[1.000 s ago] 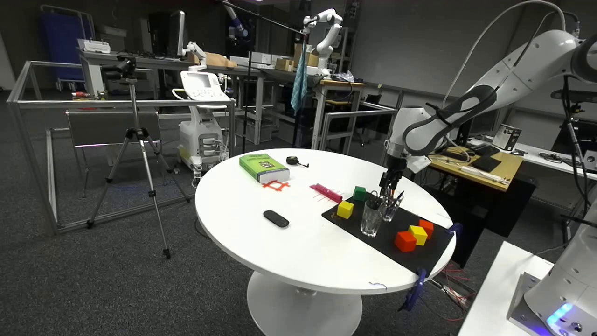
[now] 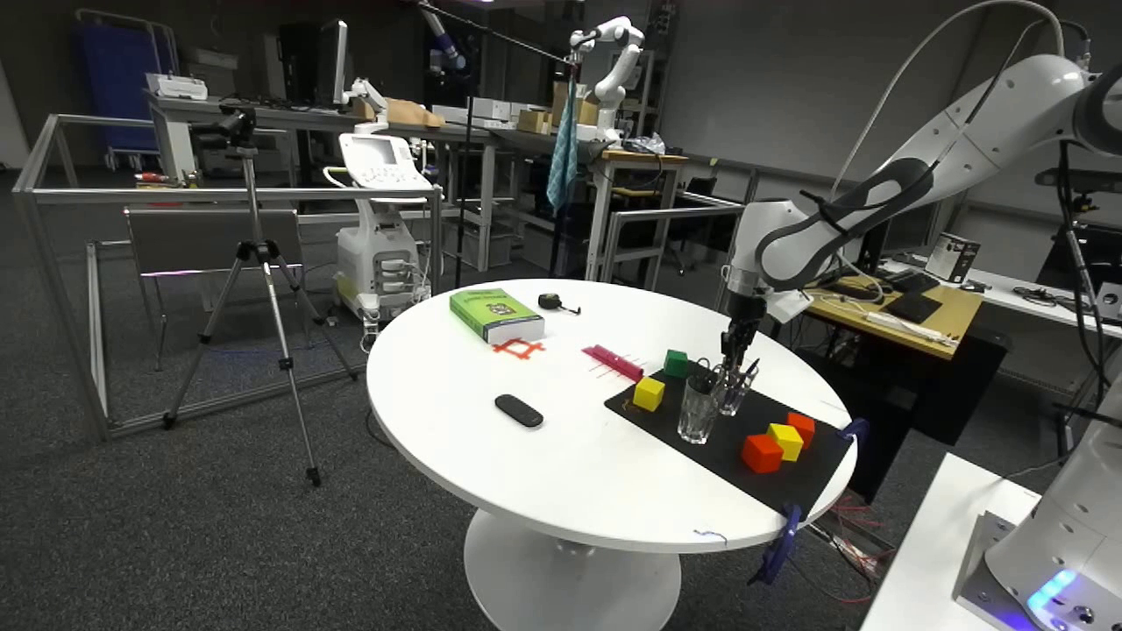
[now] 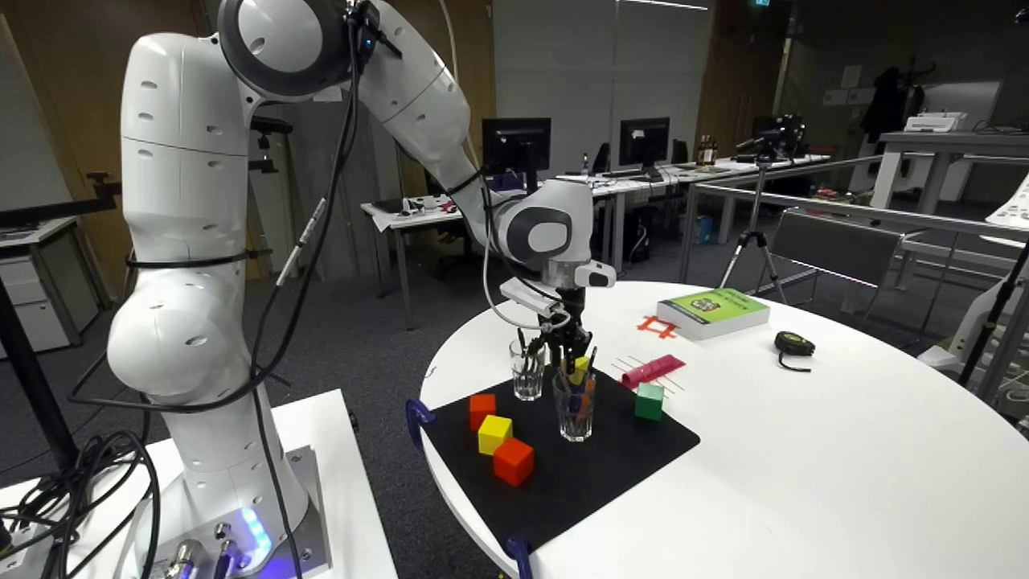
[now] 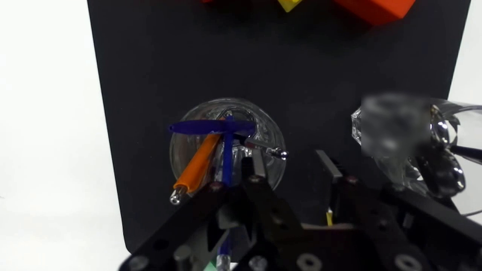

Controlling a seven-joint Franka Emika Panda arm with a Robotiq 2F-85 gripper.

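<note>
A clear glass with pens (image 3: pixel 575 421) stands on the black mat. In the wrist view it holds an orange pen (image 4: pixel 199 163), blue pens (image 4: pixel 205 127) and a silver-tipped pen (image 4: pixel 266 147). My gripper is over the right side of this glass, its fingers part open. One finger (image 4: pixel 258 163) overlaps the glass by the silver-tipped pen; the other finger (image 4: pixel 328 165) is outside the rim. Nothing shows held between them. A second glass (image 2: pixel 696 410), with dark-handled utensils, stands to the right in the wrist view. How deep my fingertips reach is unclear.
Two red cubes (image 2: pixel 763 453) and a yellow cube (image 2: pixel 784 442) lie on the mat (image 3: pixel 608 478). Another yellow cube (image 2: pixel 649 393) and a green cube (image 3: pixel 649 401) are near its opposite end. A book (image 2: pixel 494 315), a black remote (image 2: pixel 518 410), a tape measure and two red items lie on the otherwise open white table.
In exterior view 1 my gripper has shifted slightly and its fingers sit a little differently above the pen glass. Both glasses and the cubes appear unmoved.
</note>
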